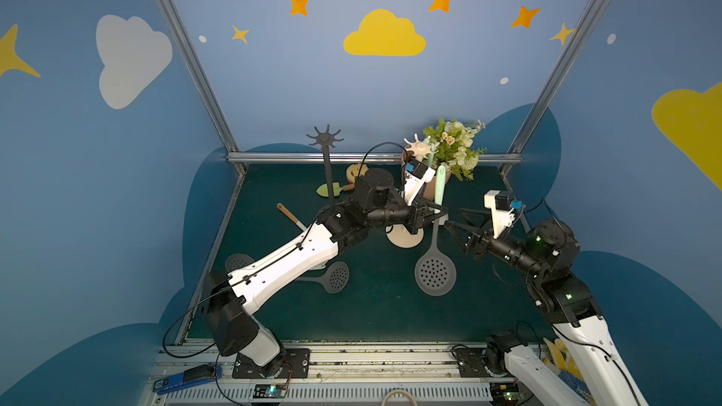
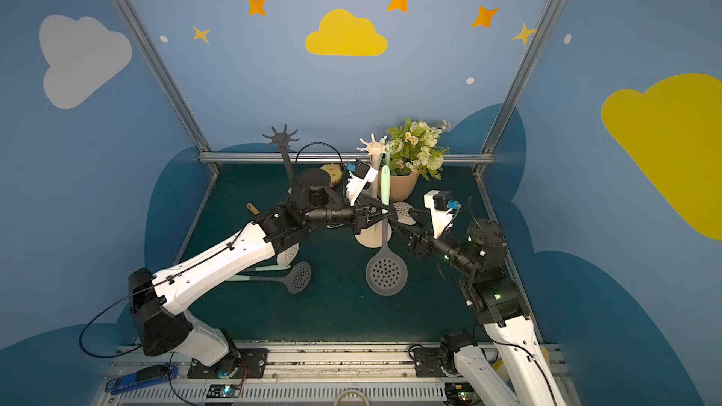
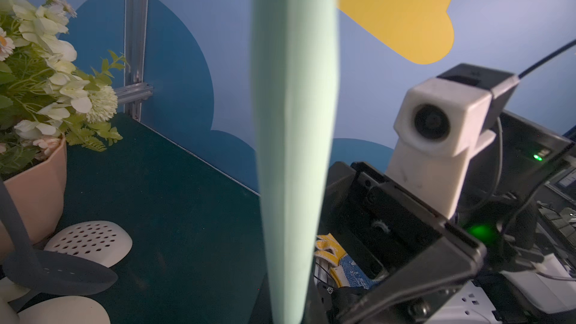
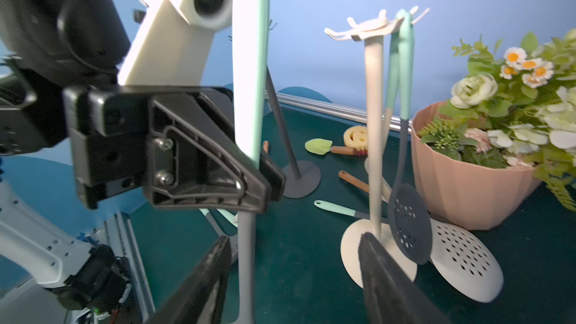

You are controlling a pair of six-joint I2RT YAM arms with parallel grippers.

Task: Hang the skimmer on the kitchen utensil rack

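Observation:
The grey skimmer (image 1: pixel 434 273) hangs upright with my left gripper (image 1: pixel 436 214) shut on its mint handle, which fills the middle of the left wrist view (image 3: pixel 294 120). My right gripper (image 1: pixel 462 229) is open just right of the skimmer, its fingers framing the grey stem in the right wrist view. The cream rack (image 4: pixel 375 108) stands behind the skimmer, with mint-handled utensils hanging from its hooks, including a dark perforated one (image 4: pixel 409 222). A dark rack (image 1: pixel 327 158) stands at the back left.
A flower pot (image 4: pixel 462 198) sits behind and right of the cream rack. More utensils (image 1: pixel 334 276), a small trowel (image 1: pixel 329 189) and a round tan item (image 1: pixel 357 172) lie on the left and back of the green mat. The front middle is clear.

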